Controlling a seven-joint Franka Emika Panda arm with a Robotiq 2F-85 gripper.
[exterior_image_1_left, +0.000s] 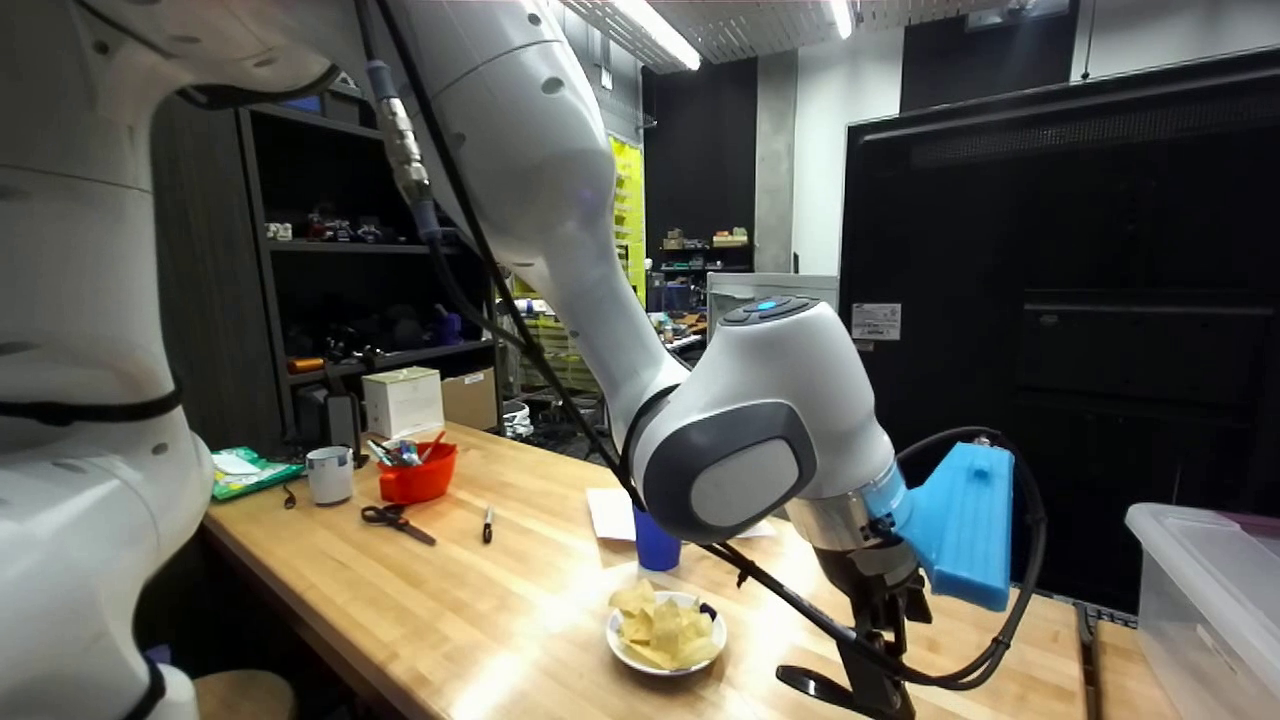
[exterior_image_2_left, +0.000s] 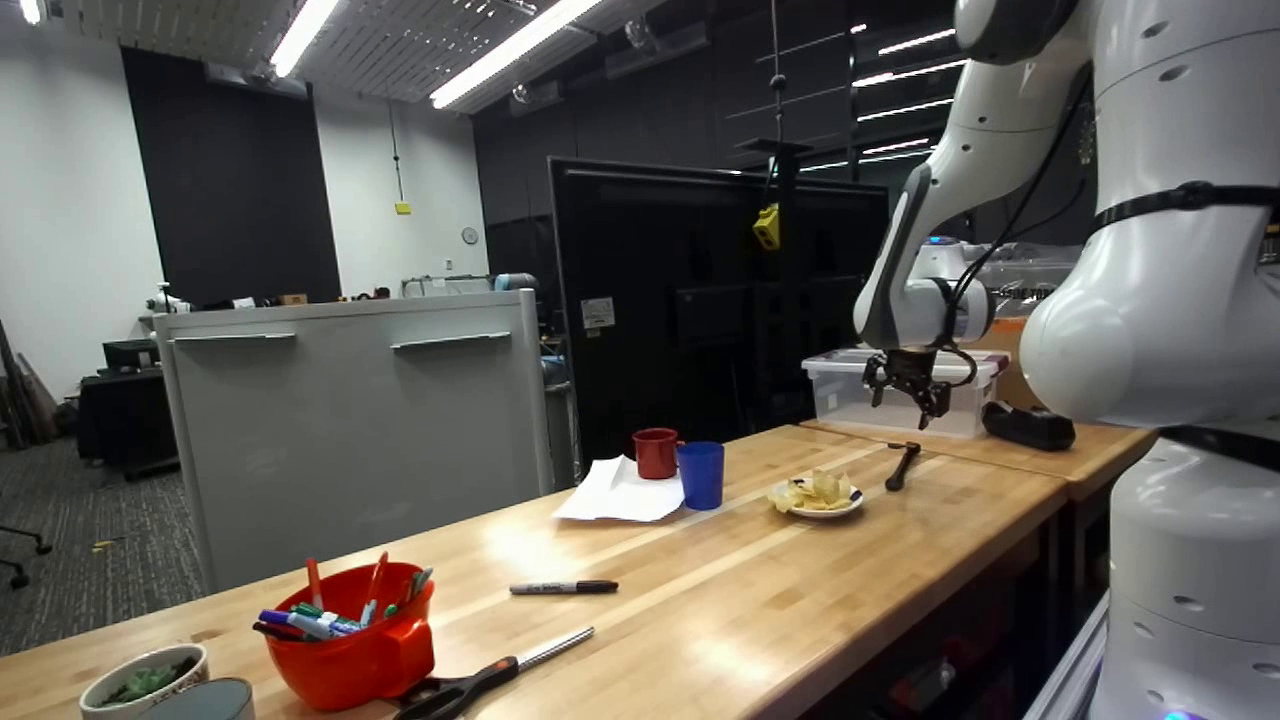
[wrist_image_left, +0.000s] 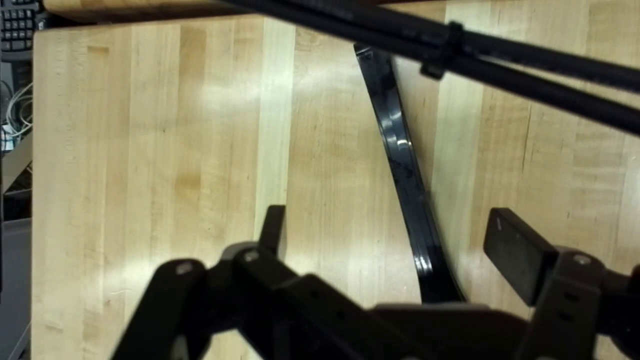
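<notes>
A long, glossy black utensil (wrist_image_left: 405, 162) lies on the wooden table, running down between my fingers in the wrist view. My gripper is open above it, with a wide gap between the pads. From the second exterior view, the gripper (exterior_image_2_left: 900, 406) hangs clear of the table, over the dark utensil (exterior_image_2_left: 902, 466). In the first exterior view the gripper is low at the right, partly cut off by the frame, and a dark rounded end of the utensil (exterior_image_1_left: 816, 685) shows beside it.
A plate of chips (exterior_image_1_left: 663, 632) sits close by, with a blue cup (exterior_image_2_left: 701, 475), a red mug (exterior_image_2_left: 656, 454) and white paper (exterior_image_2_left: 614, 492) farther along. A clear bin (exterior_image_1_left: 1212, 612) borders the right. Marker (exterior_image_2_left: 564, 588), scissors (exterior_image_2_left: 480, 686) and red pen holder (exterior_image_2_left: 348, 636) lie far off.
</notes>
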